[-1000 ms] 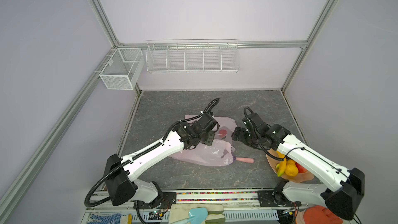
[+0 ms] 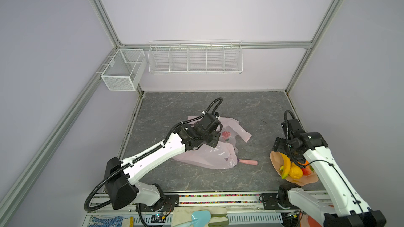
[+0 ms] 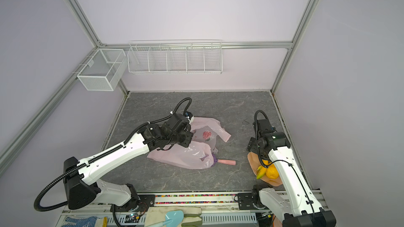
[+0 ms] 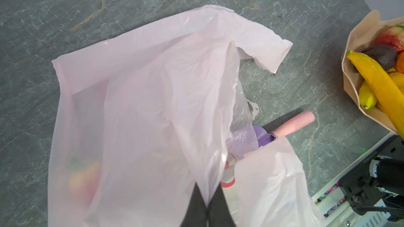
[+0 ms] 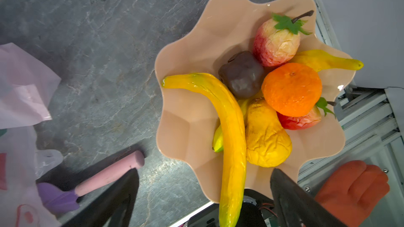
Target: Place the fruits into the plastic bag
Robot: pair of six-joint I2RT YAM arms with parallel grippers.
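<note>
The pale pink plastic bag (image 4: 138, 113) lies spread on the table. My left gripper is shut on a fold of its upper layer, pulled into a peak at the fingertips. A blurred red-yellow shape (image 4: 84, 180) shows through the film. My right gripper is open and empty above the scalloped peach bowl (image 5: 181, 143). In the bowl lie a long banana (image 5: 227, 122), a wrinkled yellow fruit (image 5: 267, 136), an orange (image 5: 291, 89), a dark purple fruit (image 5: 242, 74) and a red-and-cream fruit (image 5: 275, 44), with more fruit partly hidden beneath.
A purple tool with a pink handle (image 5: 111, 173) lies between bag and bowl, its head against the bag. White wire baskets (image 2: 195, 58) hang at the back wall. The table's far side is clear.
My right arm has swung right, from beside the bag to over the fruit bowl. The left arm has stayed almost still at the bag.
</note>
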